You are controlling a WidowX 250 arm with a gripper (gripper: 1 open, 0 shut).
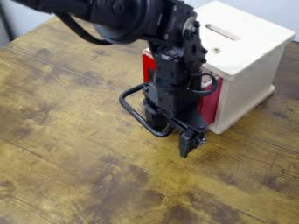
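Note:
My black gripper (187,135) hangs in front of a white wooden box (243,61) with a red front (209,107), low over the wooden table. Its fingers point down and stand open, with nothing visible between them. The arm and gripper cover most of the red front, and a black cable loop sticks out to the left beside them.
The wooden table (70,149) is clear to the left and in front. White wall shows behind the box and at the top left.

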